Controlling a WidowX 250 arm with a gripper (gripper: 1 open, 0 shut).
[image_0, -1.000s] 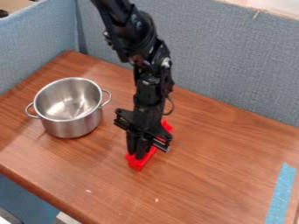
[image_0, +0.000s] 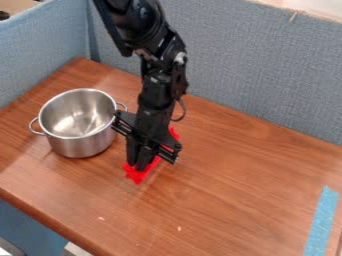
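Note:
My black gripper (image_0: 144, 150) points down at the middle-left of the wooden table, over a red object (image_0: 138, 173) that shows on both sides of it. The fingers sit on or at the red object; whether they are closed on it is hidden. A steel pot (image_0: 79, 124) with two handles stands just left of the gripper, close to it.
Padded grey-blue walls (image_0: 247, 75) bound the table (image_0: 234, 200) at the back and left. A light blue strip (image_0: 321, 220) lies along the right edge. The middle and right of the table are clear.
My gripper and the red object have moved left, closer to the pot. The pot has stayed in place.

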